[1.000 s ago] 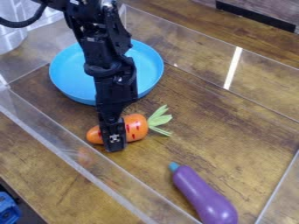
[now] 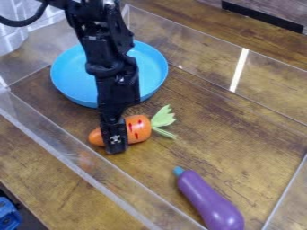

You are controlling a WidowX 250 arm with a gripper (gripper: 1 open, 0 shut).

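Note:
A toy carrot (image 2: 136,129) with pale green leaves lies on the wooden floor of the tray. The black gripper (image 2: 114,135) is lowered onto it, its fingers around the orange body; whether they are shut on it is hard to tell. Behind the arm is a light blue bowl (image 2: 147,63). A purple eggplant toy (image 2: 209,199) lies at the front right.
Clear walls border the tray at the left and front. The wooden floor to the right of the carrot is mostly free. A blue object (image 2: 6,216) sits outside at the bottom left.
The gripper has shifted very slightly, and the carrot with it. The eggplant and bowl have not moved.

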